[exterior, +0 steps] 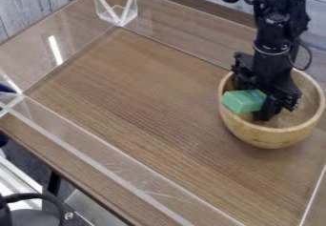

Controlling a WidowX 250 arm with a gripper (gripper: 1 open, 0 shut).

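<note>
My black gripper (261, 92) reaches down from the top right into a light wooden bowl (268, 133) at the right of the table. It is shut on a green block (239, 101), which sits inside the bowl at its left side, partly hidden by the fingers.
The brown wooden table (133, 115) is largely clear in the middle and left. A clear bracket-like piece (116, 10) stands at the top left. Transparent strips run along the edges. Dark equipment is at the bottom left.
</note>
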